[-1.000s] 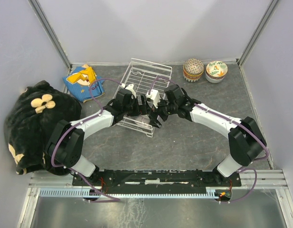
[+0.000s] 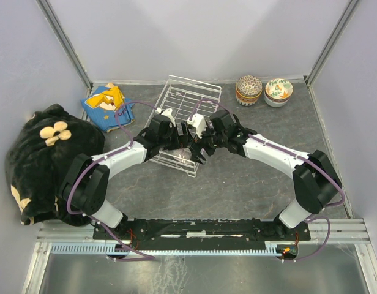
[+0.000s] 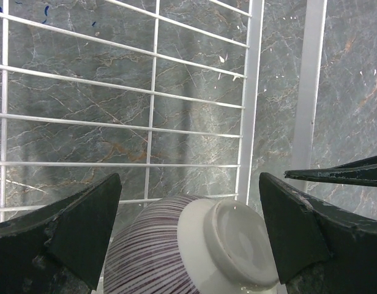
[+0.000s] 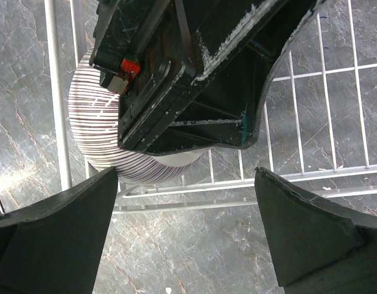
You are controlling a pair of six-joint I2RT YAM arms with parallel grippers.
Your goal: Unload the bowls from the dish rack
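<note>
A striped dark-and-white bowl [image 3: 149, 248] with a pale base [image 3: 240, 236] lies tipped on its side in the white wire dish rack [image 2: 191, 92]. My left gripper is open above it, one finger to each side of the bowl in the left wrist view. In the right wrist view the left gripper's black body covers much of the striped bowl [image 4: 90, 122]. My open right gripper is at the rack's side rail, with the bowl beyond its left finger and nothing held. From above, both grippers mostly hide the bowl.
Two stacks of bowls, a patterned one [image 2: 249, 85] and a floral one [image 2: 278, 89], stand at the back right. A blue-and-yellow cloth item [image 2: 107, 109] and a black plush [image 2: 51, 165] are on the left. The right-hand counter [image 2: 262, 184] has free room.
My right gripper has shifted slightly to the left by the rack's side. The left gripper, the rack and the stacked bowls look unmoved.
</note>
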